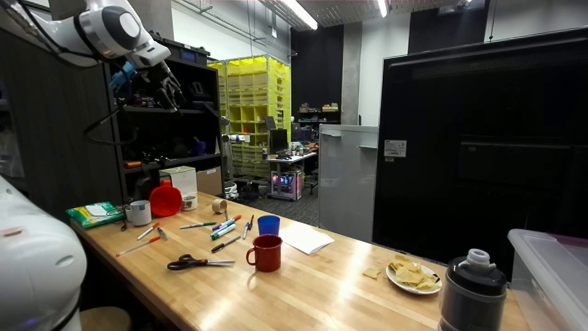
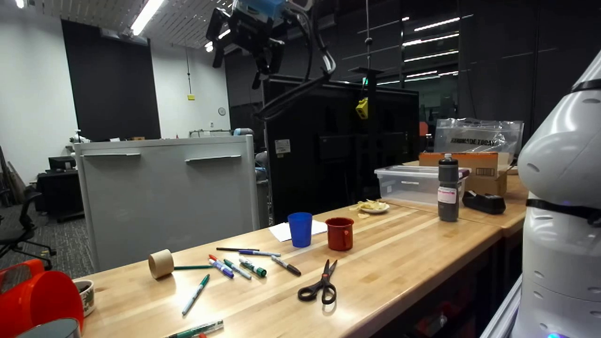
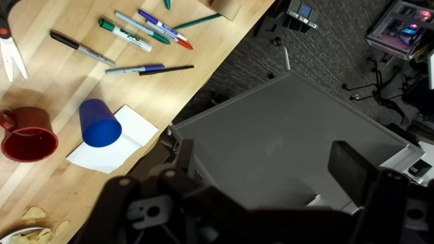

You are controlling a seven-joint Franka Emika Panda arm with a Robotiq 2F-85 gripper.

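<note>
High above the table my gripper (image 1: 175, 102) stands open and empty, well clear of everything on the wood. In the wrist view its two dark fingers are wide apart, with only floor and a grey cabinet (image 3: 276, 134) behind the gap. A red mug (image 1: 268, 253) and a blue cup (image 2: 300, 230) stand upright near each other, with white paper (image 3: 118, 146) by the cup. Black-handled scissors (image 2: 322, 285) lie on the near side. Several markers and pens (image 1: 223, 229) are scattered across the wood, away from the gripper.
Chips fill a white plate (image 1: 392, 280) near a dark bottle (image 1: 472, 295). A clear bin (image 2: 403, 185) stands beyond. At one end are a red pitcher (image 1: 165, 199), a grey mug (image 1: 141, 213) and a tape roll (image 2: 161, 264). The table's front middle is bare.
</note>
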